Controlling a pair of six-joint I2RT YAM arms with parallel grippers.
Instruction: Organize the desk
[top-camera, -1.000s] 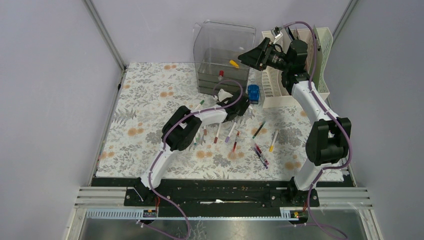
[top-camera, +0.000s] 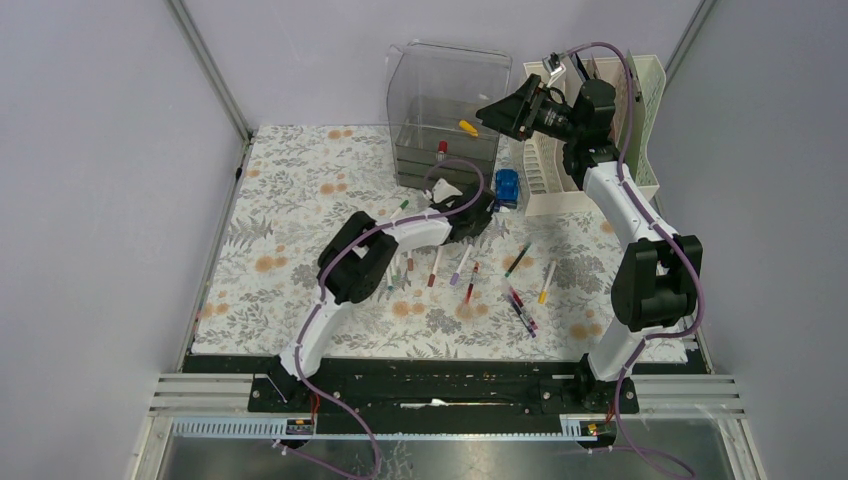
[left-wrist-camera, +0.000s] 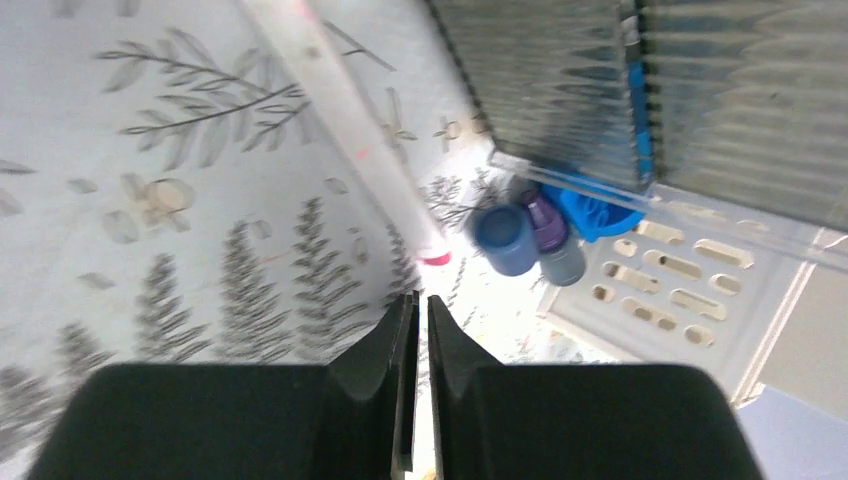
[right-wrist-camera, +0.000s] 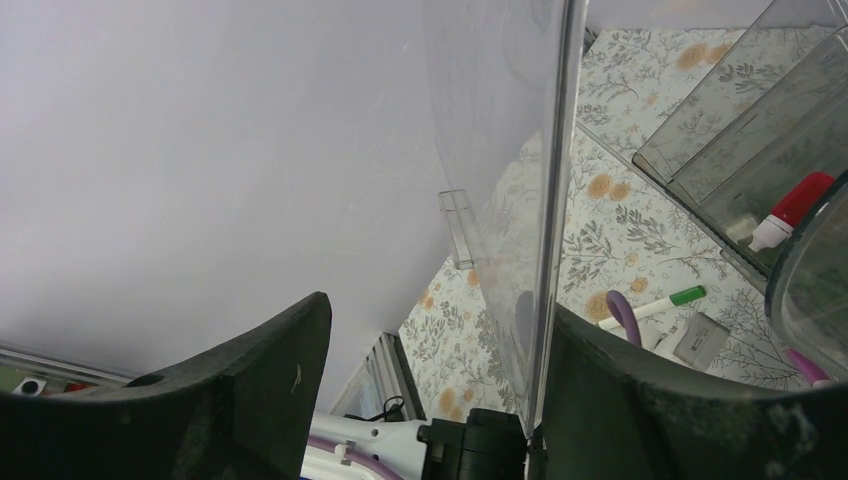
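Observation:
My left gripper is low over the desk before the clear organizer (top-camera: 450, 80), its fingers together; what is between them is not clear. A white pink-capped marker (left-wrist-camera: 380, 170) lies just beyond the fingertips, near blue and purple caps (left-wrist-camera: 505, 240) and a blue item (top-camera: 506, 186). Loose markers, among them a green one (top-camera: 518, 258) and a yellow one (top-camera: 548, 282), lie across the front. My right gripper (top-camera: 497, 115) is raised by the organizer, fingers apart, with a clear panel (right-wrist-camera: 548, 150) seen between them in the right wrist view.
A cream file holder (top-camera: 545, 200) with folders stands at the back right. A red-and-white item (right-wrist-camera: 795, 210) and a yellow one (top-camera: 468, 128) are in the organizer. The desk's left side (top-camera: 250, 220) is clear.
The left arm has shifted slightly left and toward the front since about a second ago. The right arm looks unchanged.

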